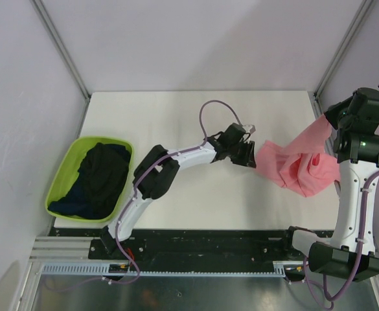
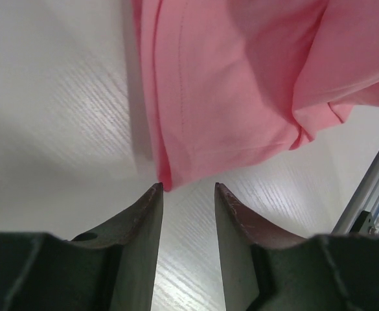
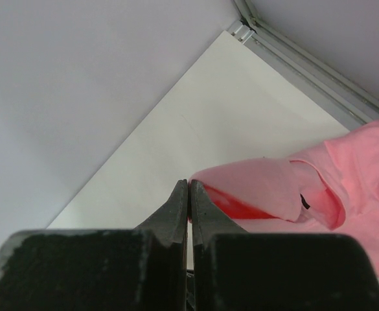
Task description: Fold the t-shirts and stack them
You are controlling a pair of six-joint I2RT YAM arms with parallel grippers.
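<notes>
A pink t-shirt (image 1: 296, 168) lies crumpled on the right of the white table, one part lifted toward my right gripper (image 1: 332, 116). In the right wrist view that gripper is shut, with pink fabric (image 3: 254, 184) at its fingertips. My left gripper (image 1: 247, 155) is low at the shirt's left end; in the left wrist view it (image 2: 188, 188) is open, its tips beside a folded corner of the pink cloth (image 2: 221, 110), nothing clearly between them.
A green basket (image 1: 69, 172) holding dark clothes (image 1: 105, 178) stands at the table's left. The table's middle and back (image 1: 150, 113) are bare. Walls and metal rails border the sides and back.
</notes>
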